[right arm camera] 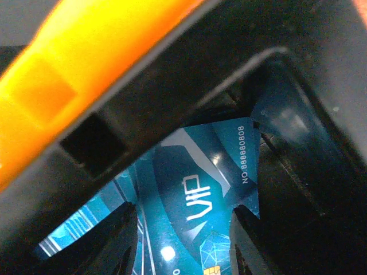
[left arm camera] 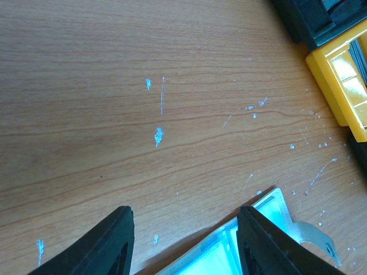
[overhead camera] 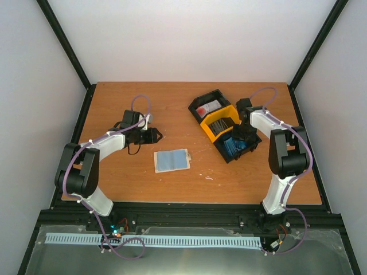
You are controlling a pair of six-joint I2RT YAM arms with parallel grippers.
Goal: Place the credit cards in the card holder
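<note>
Blue cards lie in the near black bin, one face up with white lettering. Right over them hangs my right gripper, its fingers apart on either side of the lettered card's lower part in the right wrist view; whether they touch it cannot be told. The card holder, pale blue with a light border and a small tab, lies flat on the table. Up and left of it, my left gripper is open above the wood, with nothing between its fingers; the holder's edge shows behind its right finger.
A yellow bin with dark cards stands in the middle of the row, and a black bin with a white-and-red packet at its far end. The bin walls stand close around my right gripper. Table left of the bins is clear except for the card holder.
</note>
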